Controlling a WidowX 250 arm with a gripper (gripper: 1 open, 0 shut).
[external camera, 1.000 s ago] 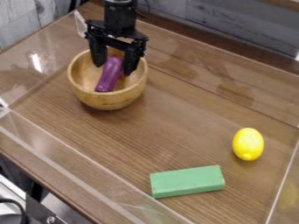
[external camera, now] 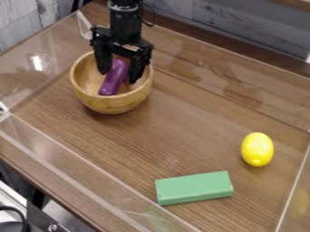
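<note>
A wooden bowl [external camera: 111, 101] stands at the upper left of the camera view with a purple oblong object [external camera: 111, 82] lying in it. My black gripper [external camera: 121, 60] reaches down from the top of the frame into the bowl's back part, its fingers on either side near the upper end of the purple object. Whether they touch it, and how far they are open, is unclear.
A green block [external camera: 194, 188] lies at the front, and a yellow egg-shaped object [external camera: 256, 149] sits on the right. The middle and back right of the wooden table [external camera: 182, 127] are clear. A raised edge runs along the back.
The gripper has moved lower into the bowl and closer around the purple object. The green and yellow objects have not moved.
</note>
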